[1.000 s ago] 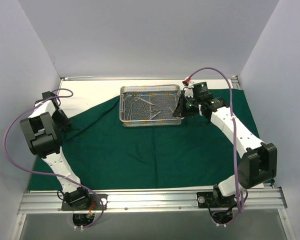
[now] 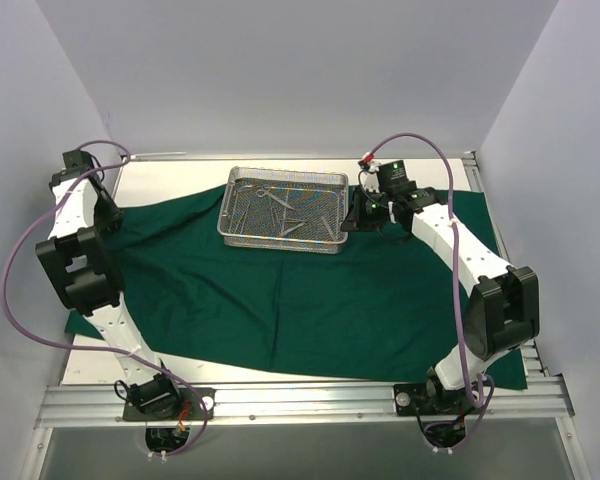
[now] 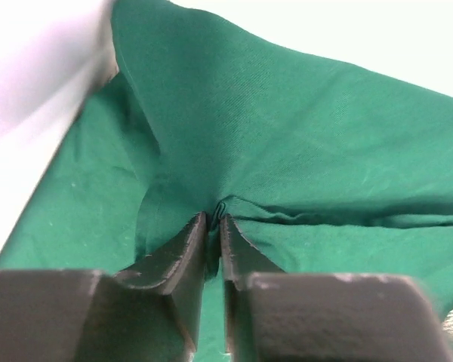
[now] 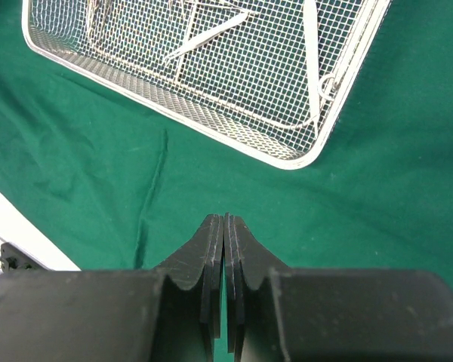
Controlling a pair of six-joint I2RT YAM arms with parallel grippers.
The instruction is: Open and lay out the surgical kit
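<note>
The green drape lies spread over most of the table, its upper left part creased. In the left wrist view, my left gripper is shut on a pinched fold of this green cloth, close to the drape's far left edge. A wire mesh basket rests on the drape at the back middle, with scissors and several other metal instruments inside. My right gripper is shut, with nothing between its fingers. It hangs over bare cloth by the basket's near right corner.
A strip of white table shows along the back, left of the basket. Grey walls close in on both sides, the left one near my left arm. The cloth in front of the basket is clear and fairly flat.
My left gripper has moved left and back. Drape and basket have shifted left with it. My right arm has moved slightly left, its gripper staying shut.
</note>
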